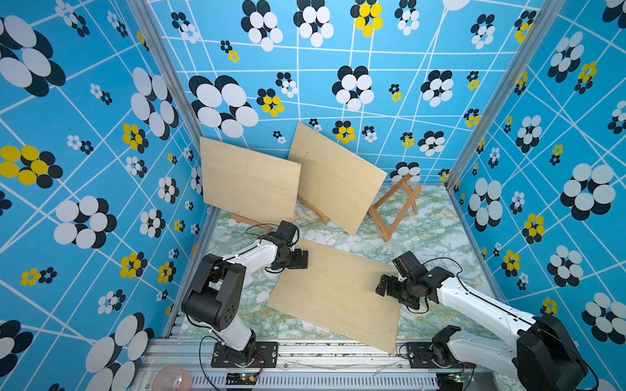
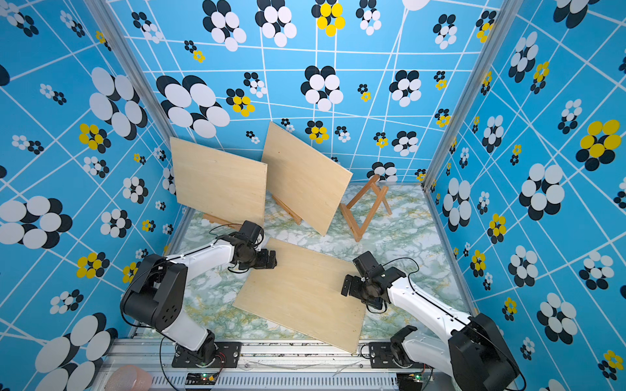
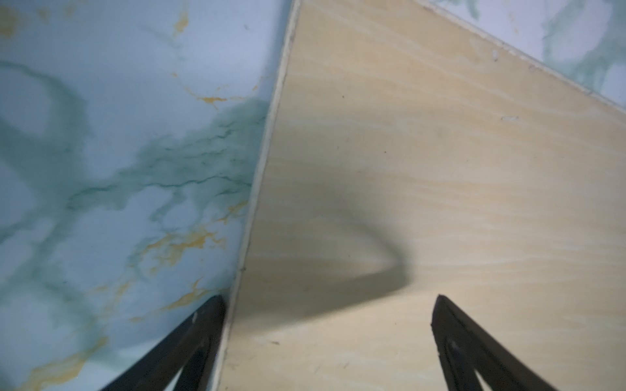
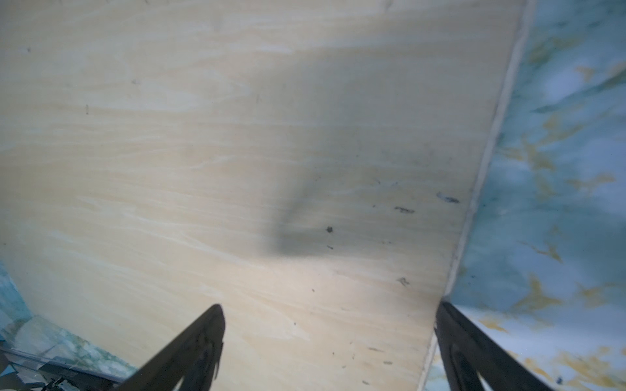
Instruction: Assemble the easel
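A plywood board (image 1: 335,306) lies flat on the marble floor between the arms. My left gripper (image 1: 300,259) stands open low over its left edge; in the left wrist view that edge (image 3: 260,182) runs between the fingers, near one fingertip. My right gripper (image 1: 386,285) is open low at the opposite edge, which meets one fingertip in the right wrist view. At the back right stands an empty wooden easel frame (image 1: 384,228). Two more boards, one at the back left (image 1: 247,179) and one in the middle (image 1: 332,172), stand tilted on wooden supports.
The patterned walls (image 2: 521,97) enclose the floor on three sides. Clear marble (image 1: 450,234) lies at the right beside the easel frame. The front rail (image 1: 326,352) runs along the near edge, close to the flat board's front corner.
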